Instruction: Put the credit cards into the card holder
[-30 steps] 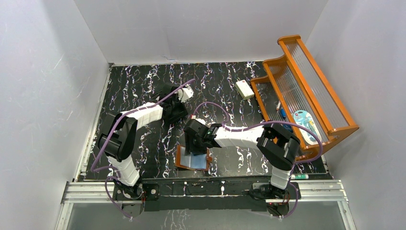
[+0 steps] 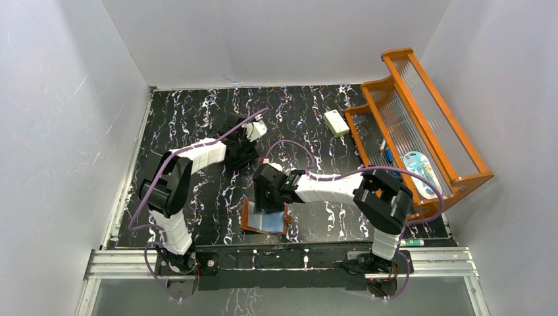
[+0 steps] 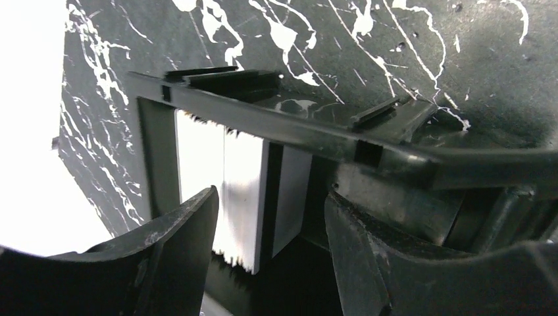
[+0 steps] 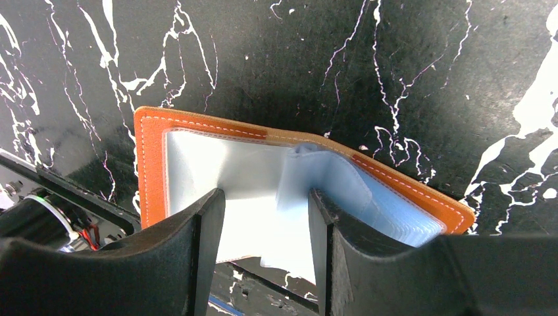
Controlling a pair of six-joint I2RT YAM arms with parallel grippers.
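Observation:
The card holder [image 4: 152, 171] lies opened flat near the table's front edge, with a brown-orange stitched border and clear sleeves [image 4: 230, 164]; the right-hand sleeve has a bluish, rumpled edge. Over it is my right gripper, fingers apart; whether they touch the sleeves I cannot tell. In the left wrist view a black tray [image 3: 296, 128] holds a white block [image 3: 245, 191], probably cards seen edge-on, though single cards are not distinguishable. My left gripper is open in front of it, one finger overlapping the block's lower left, the other off to its right.
A pale box [image 2: 336, 123] sits at the back right, beside an orange wooden shelf [image 2: 421, 112]. Several small items are inside the shelf. Bare marbled table lies at the back middle. My two arms come close together near the table's centre.
The left arm has shifted slightly, its elbow and wrist a little to the right over the tray. The right arm and the card holder look the same.

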